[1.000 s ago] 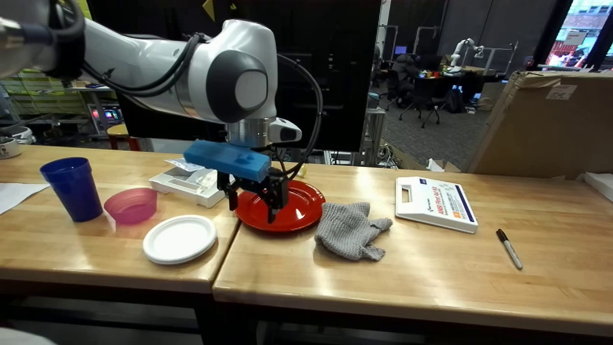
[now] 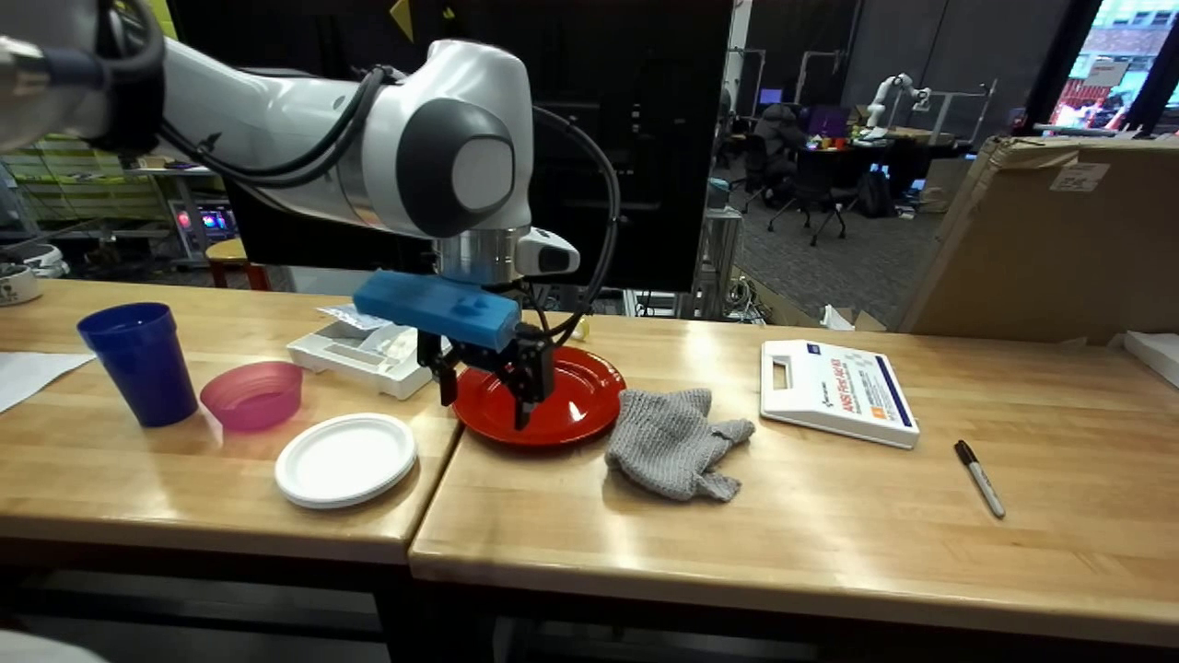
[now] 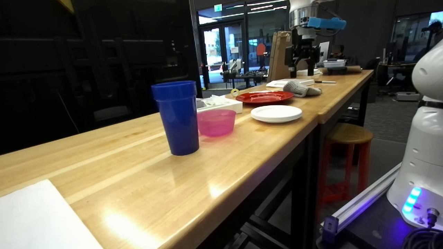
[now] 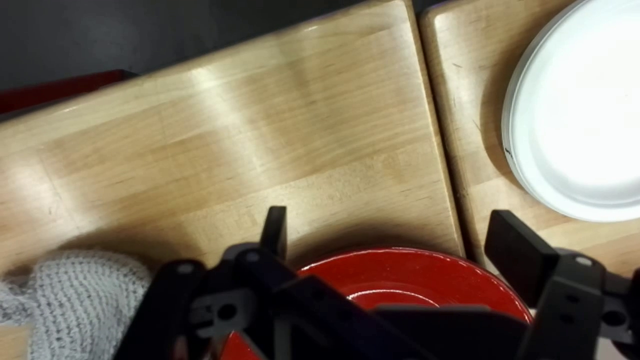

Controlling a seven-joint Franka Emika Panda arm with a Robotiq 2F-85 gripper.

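My gripper hangs above the table, in front of the red plate in exterior view 1. Its two black fingers stand wide apart, with nothing between them. In the wrist view the fingertips of the gripper flank the near rim of the red plate. A stack of white plates rests to the left of the table seam. On the other side of the red plate lies a crumpled grey knitted cloth. A pink bowl and an upright blue cup stand farther left.
Behind the white plates is an open white box with things in it. A white first aid case and a black-and-grey marker lie to the right. The table front is bare.
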